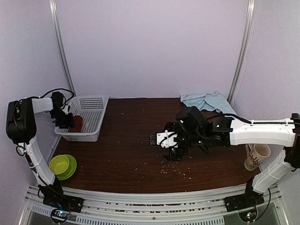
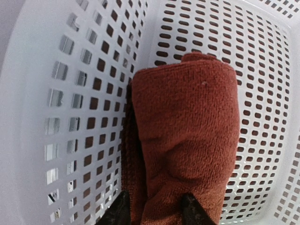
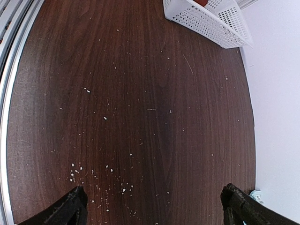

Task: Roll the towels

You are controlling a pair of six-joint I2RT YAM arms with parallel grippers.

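Note:
A folded reddish-brown towel (image 2: pixel 185 117) lies in the white perforated basket (image 2: pixel 262 56), also seen at the back left in the top view as the basket (image 1: pixel 93 131). My left gripper is over the near end of this towel, its fingertips low against the fabric and apart; whether fabric sits between them is unclear. My right gripper stands open above bare wood at the centre right, nothing between its fingers. A light blue cloth (image 1: pixel 206 101) lies at the back right, partly behind the right arm.
Green bowls and plate (image 1: pixel 63 166) sit at the front left. A patterned mug (image 1: pixel 255 154) stands at the right edge. The middle of the dark table (image 1: pixel 122 164) is clear apart from scattered crumbs.

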